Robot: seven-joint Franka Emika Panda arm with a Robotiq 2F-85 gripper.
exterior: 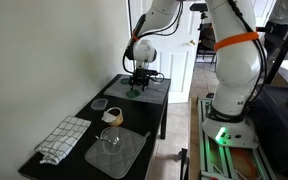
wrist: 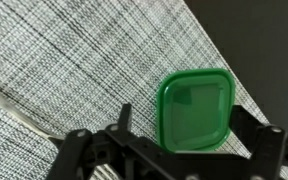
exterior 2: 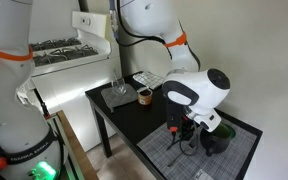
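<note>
A green, rounded-square lid-like item (wrist: 196,110) lies on the grey woven mat (wrist: 74,60) in the wrist view. My gripper stands open above it, with one finger on each side of it in that view; I cannot tell how much height separates them. In exterior view 1 the green item (exterior: 133,93) shows on the mat at the far end of the table, just under the gripper (exterior: 139,82). In exterior view 2 the arm hangs over the mat (exterior 2: 204,172), and the green item is hard to make out.
A dark pot (exterior 2: 220,140) stands near the arm on the mat. A thin, light curved object (wrist: 14,110) lies at the wrist view's left. Farther along the table are a cup (exterior: 115,115), a clear tray (exterior: 116,150) and a checked cloth (exterior: 62,140).
</note>
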